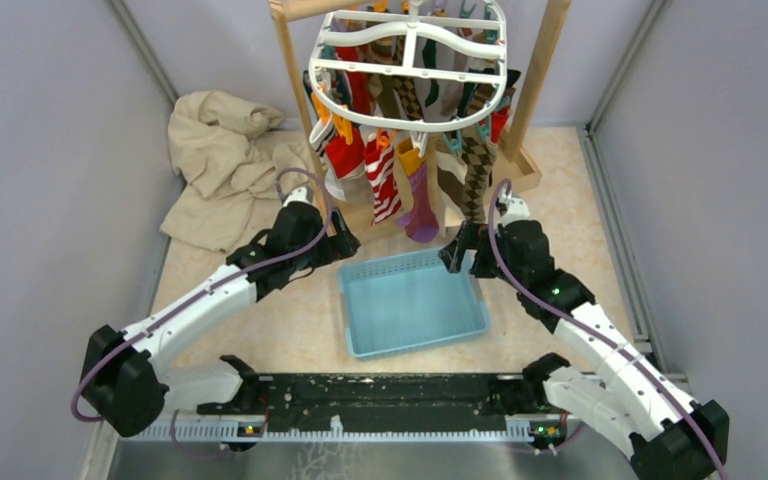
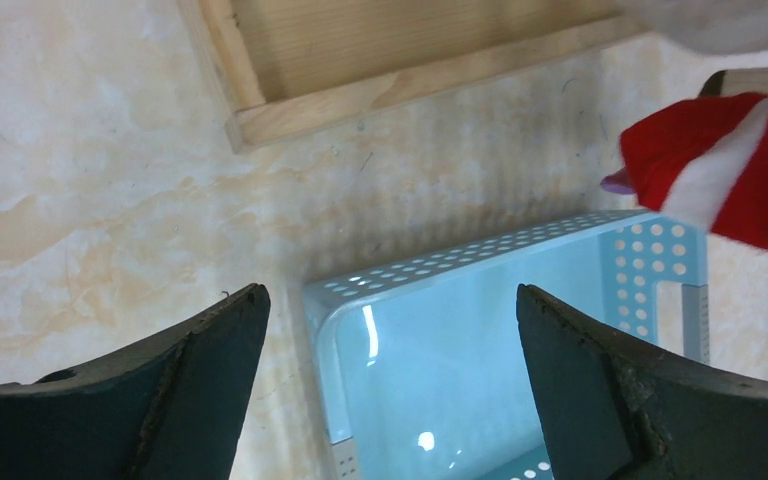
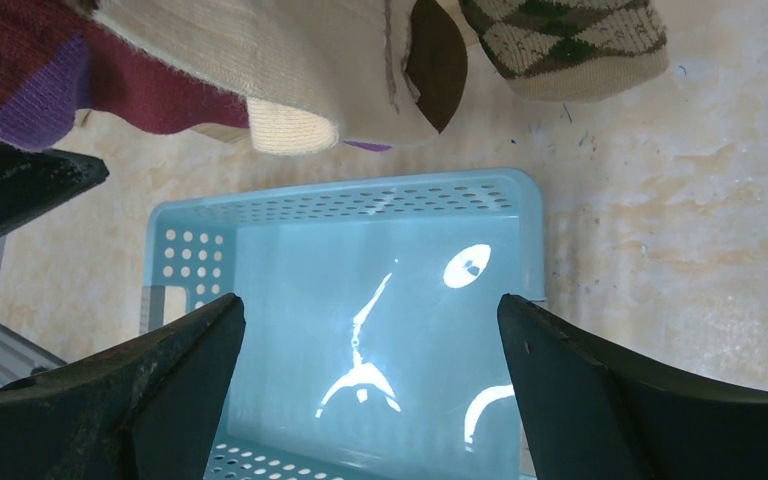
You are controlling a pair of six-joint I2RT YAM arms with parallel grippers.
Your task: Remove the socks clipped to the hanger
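Note:
Several socks hang by clips from the white hanger (image 1: 407, 70) at the top middle. Among them are a red-and-white striped sock (image 1: 381, 180), a purple sock with a mustard top (image 1: 419, 200) and a brown argyle sock (image 1: 477, 175). My left gripper (image 1: 348, 236) stands open in front of and below the striped sock; in its wrist view that sock (image 2: 715, 165) hangs at the upper right, clear of the fingers (image 2: 200, 370). My right gripper (image 1: 457, 246) is open below the argyle sock. Nothing lies between its fingers, and several sock toes, one beige (image 3: 310, 70), hang beyond them.
Below the hanger, the blue basket (image 1: 414, 303) is empty. A wooden frame (image 1: 536, 80) stands around the hanger. Crumpled beige cloth (image 1: 220, 170) lies at the left. The floor beside the basket is bare.

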